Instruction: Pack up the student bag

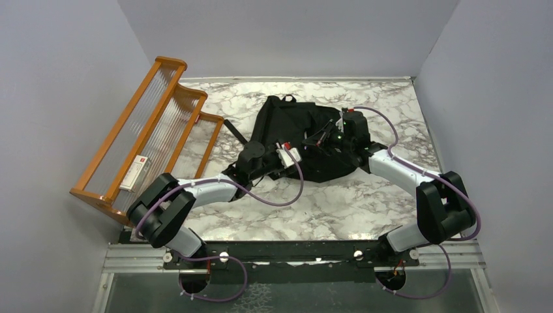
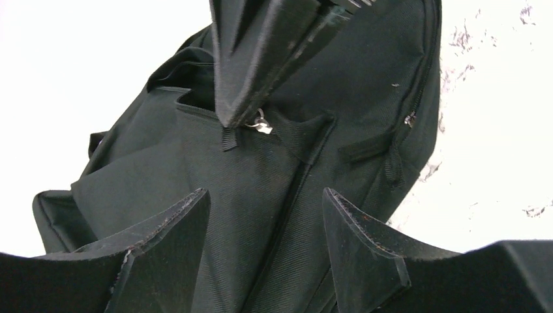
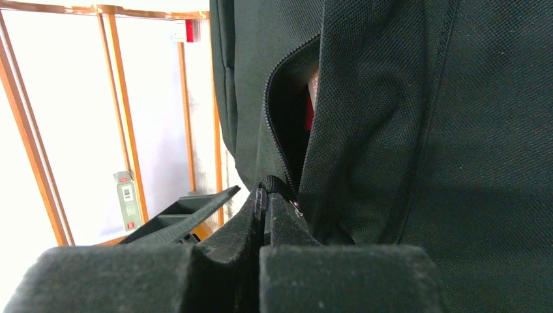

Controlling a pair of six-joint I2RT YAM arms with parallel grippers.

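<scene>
The black bag (image 1: 287,120) lies on the marble table, between and under my two arms. In the left wrist view my left gripper stands open over its front fabric, nothing between the fingers. My right gripper is shut at the zipped opening, with a bit of the bag's black edge at its fingertips. A small metal zipper pull (image 2: 263,124) shows beside those tips. The opening gapes in the right wrist view, and a red-and-white item (image 3: 310,107) shows inside; most of it is hidden.
A wooden rack (image 1: 171,88) with clear ribbed panels stands at the left, holding a pale box (image 1: 135,173). A black strap (image 1: 235,132) sticks out toward the rack. Bare marble table (image 1: 313,218) lies in front of the bag and to its right.
</scene>
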